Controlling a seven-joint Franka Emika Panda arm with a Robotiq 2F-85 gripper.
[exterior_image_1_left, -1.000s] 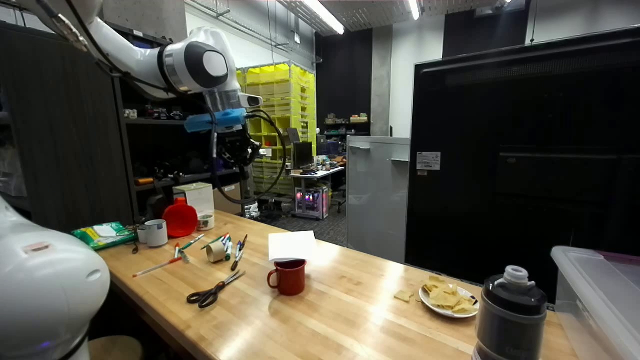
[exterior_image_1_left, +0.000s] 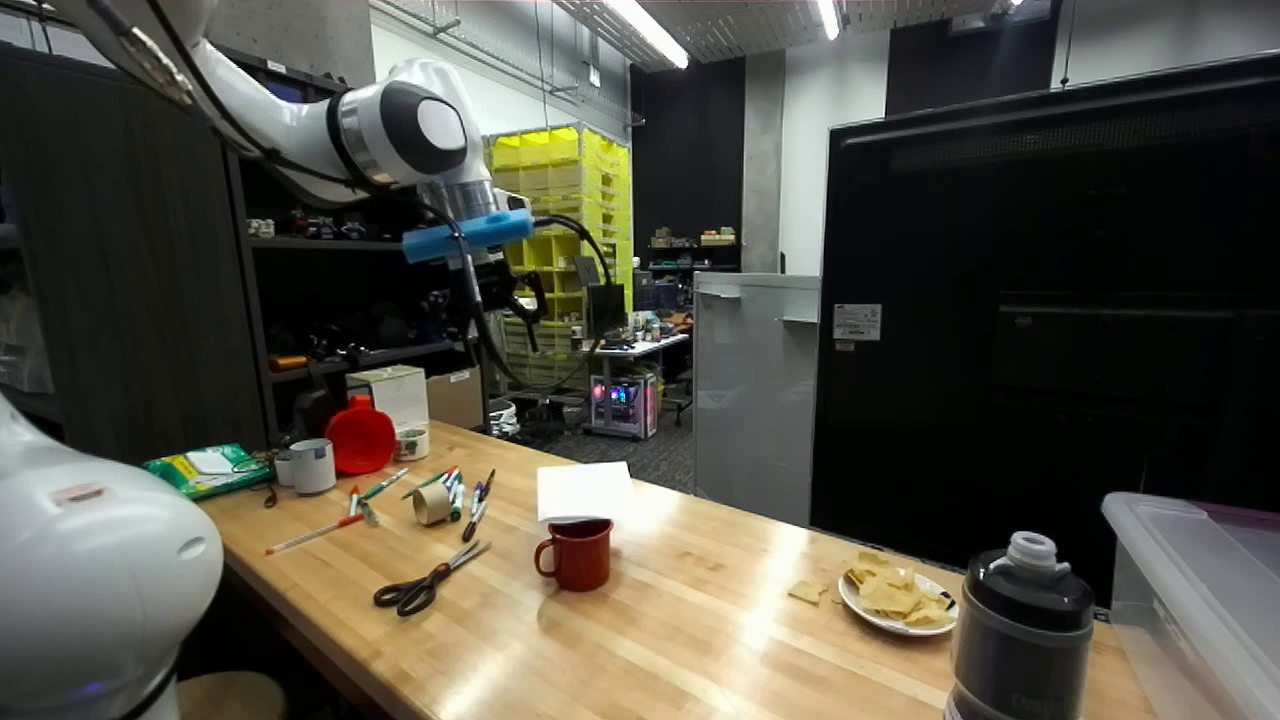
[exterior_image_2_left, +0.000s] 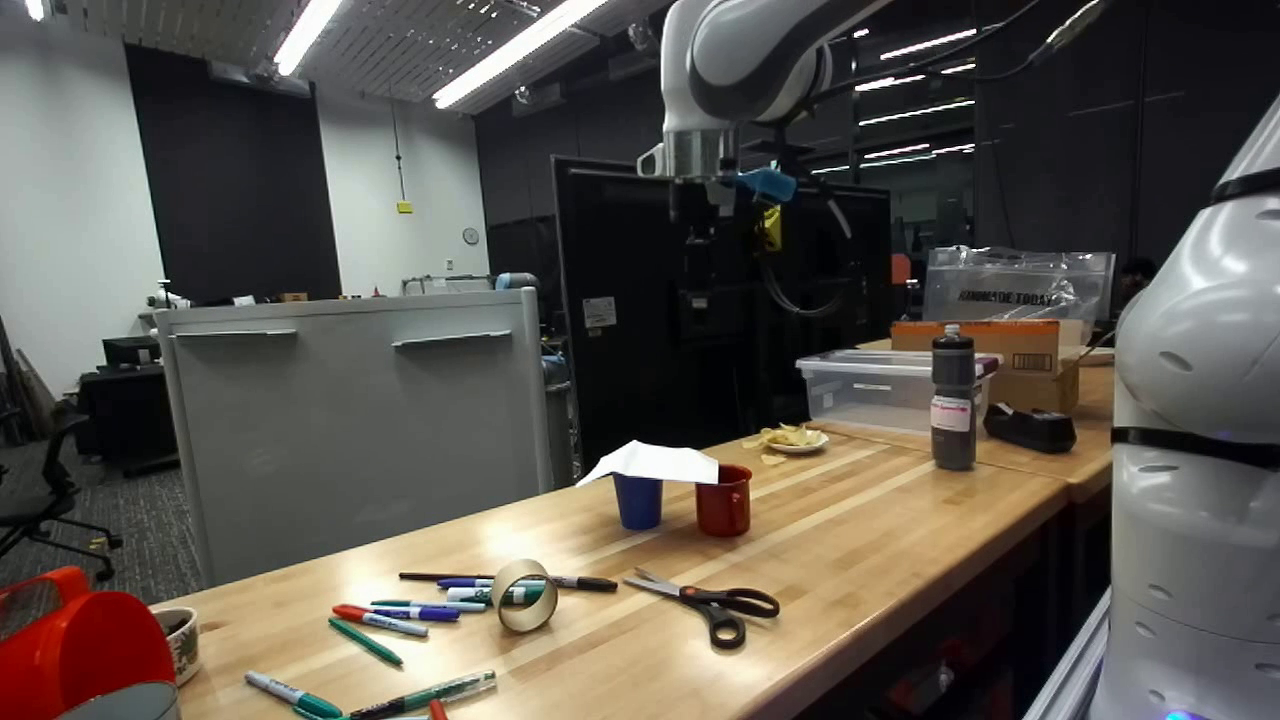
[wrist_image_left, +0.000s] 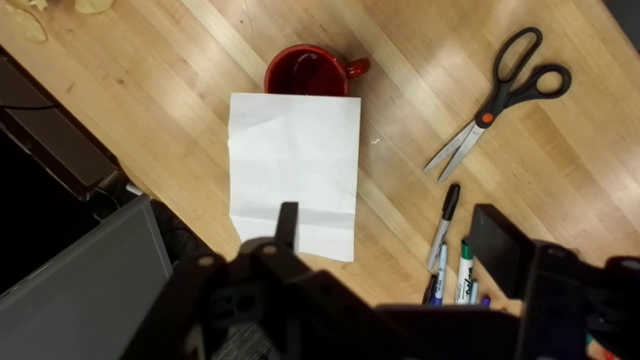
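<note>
High above the table, my gripper is open, with no object between its fingers; exterior view 2 also shows the gripper (exterior_image_2_left: 699, 258) well clear of everything below. A sheet of white paper (wrist_image_left: 294, 162) lies across a blue cup (exterior_image_2_left: 638, 502) and the rim of a red mug (exterior_image_2_left: 723, 504). From the wrist, the paper hides the blue cup and part of the mug's mouth, while the red mug's handle (wrist_image_left: 358, 68) stays uncovered. Black-handled scissors (wrist_image_left: 501, 96) rest on the table with their blades slightly apart.
Several markers (exterior_image_2_left: 408, 612) and a tape roll (exterior_image_2_left: 524, 596) are scattered near the scissors. A plate of chips (exterior_image_1_left: 894, 600), a dark bottle (exterior_image_1_left: 1026, 630) and a clear bin (exterior_image_1_left: 1182, 588) stand toward the other end. Bare tabletop separates mug and plate.
In exterior view 1, my gripper has shifted to the right and turned, and its fingers show more separately. The paper, mug and other table items have stayed put.
</note>
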